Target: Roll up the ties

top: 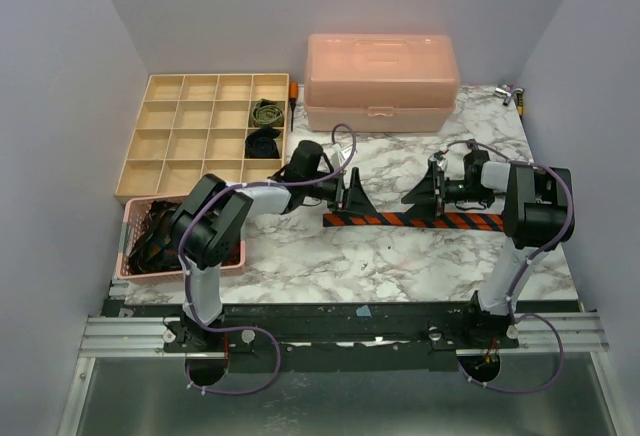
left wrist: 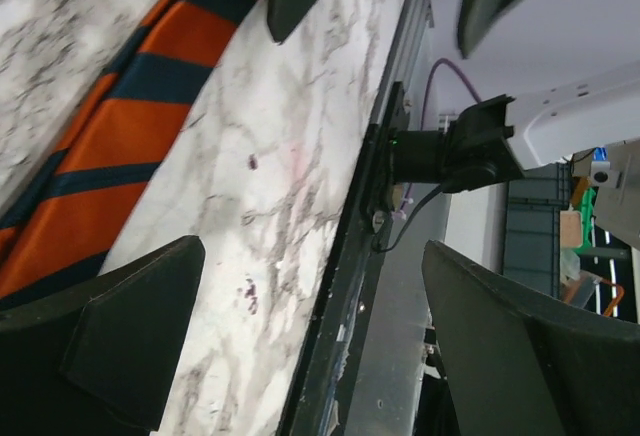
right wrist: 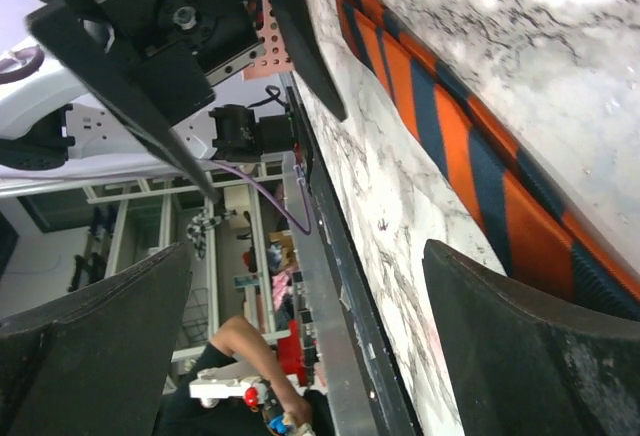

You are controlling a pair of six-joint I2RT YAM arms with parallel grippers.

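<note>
An orange and navy striped tie [top: 468, 220] lies stretched flat from left to right on the marble table. Both wrist views show it as a folded strip, the tie [left wrist: 145, 121] running along the left in one and the tie [right wrist: 470, 161] along the right in the other. Over its left part hangs my left gripper [top: 346, 194], open and empty. My right gripper [top: 428, 194] is also open with nothing in it, above the middle of the tie. A black rolled tie [top: 262, 143] and a green rolled tie [top: 267, 113] sit in separate compartments of the wooden tray [top: 160, 116].
A pink basket [top: 150, 278] of dark ties stands at the left, partly under my left arm. Behind the tie sits a large pink box [top: 380, 71]. A screwdriver [top: 293, 94] lies beside the tray. The table in front of the tie is clear.
</note>
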